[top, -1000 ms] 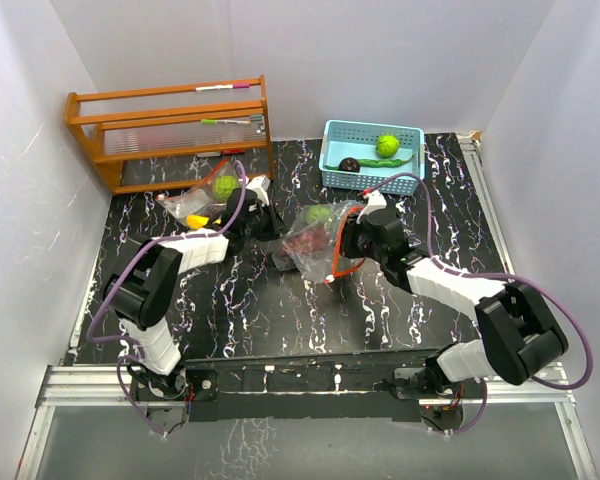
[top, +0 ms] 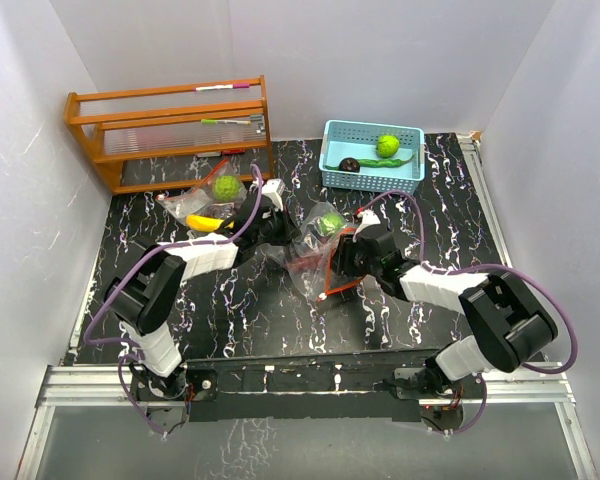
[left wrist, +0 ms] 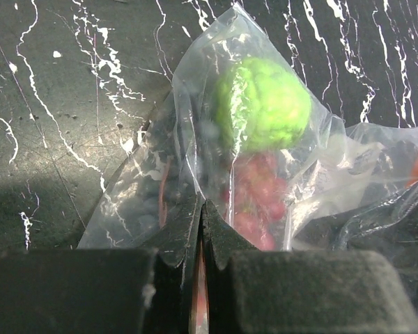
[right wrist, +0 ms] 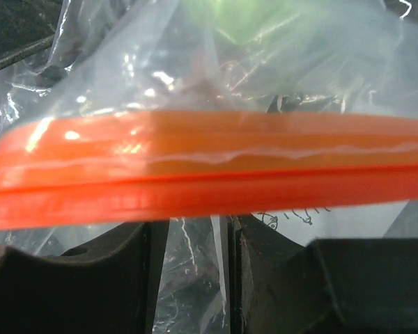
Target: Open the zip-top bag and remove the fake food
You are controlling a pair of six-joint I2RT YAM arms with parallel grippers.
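A clear zip top bag (top: 302, 275) with an orange zip strip (right wrist: 279, 163) lies between my two grippers, its orange mouth on the right. Inside are a bumpy green fruit (left wrist: 263, 104) and a bunch of red grapes (left wrist: 259, 198). My left gripper (top: 288, 236) is at the bag's left end, shut, with creases in the film (left wrist: 191, 149) running to its fingertips. At the mouth, my right gripper (top: 344, 264) is part open. In the right wrist view, the orange strip crosses just beyond its fingers (right wrist: 157, 268), and clear film and dark table show through the gap.
A blue basket (top: 373, 126) at the back holds a green fruit, a long green pepper and a dark round item. Behind the left arm lies another bag (top: 184, 206) with a green fruit and a banana (top: 203, 223). A wooden rack (top: 98, 150) stands back left; the front table is clear.
My left gripper has moved right, and the bag has crumpled and shifted. The right gripper has come slightly toward the front at the orange mouth.
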